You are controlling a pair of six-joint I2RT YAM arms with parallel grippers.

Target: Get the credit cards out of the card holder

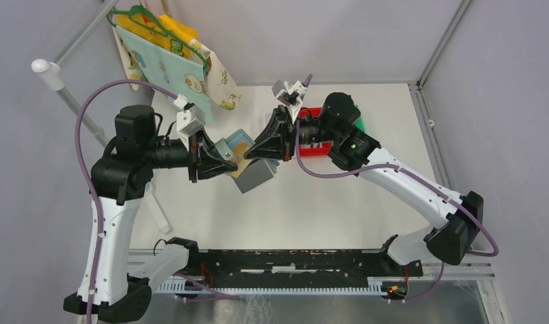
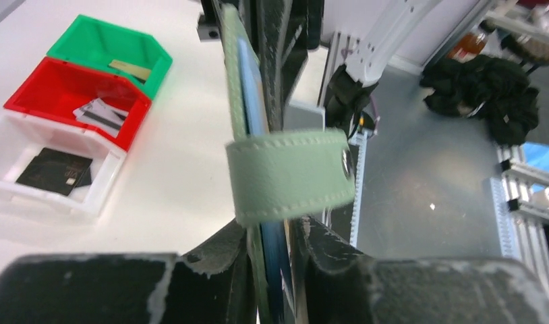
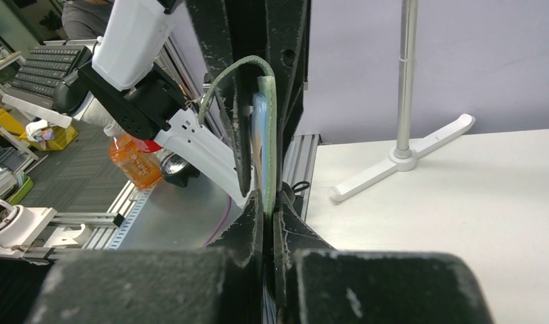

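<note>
The card holder, light green outside and blue inside, is held up between the two arms; its grey pocket [image 1: 254, 177] hangs below the grippers in the top view. My right gripper is shut on it, the thin edge running up between its fingers. From the other side my left gripper straddles the holder, its fingers a little apart. The holder's green strap [image 2: 292, 174] loops across in front of the left fingers. A yellow-brown card [image 1: 240, 160] shows against the blue lining, partly covered by both grippers.
In the left wrist view, a green box [image 2: 157, 71], a red box [image 2: 39, 84] and a white box [image 2: 9, 121] stand in a row, each with cards inside. A white stand foot [image 3: 434, 137] rests on the table. Much of the tabletop [image 1: 312, 216] is bare.
</note>
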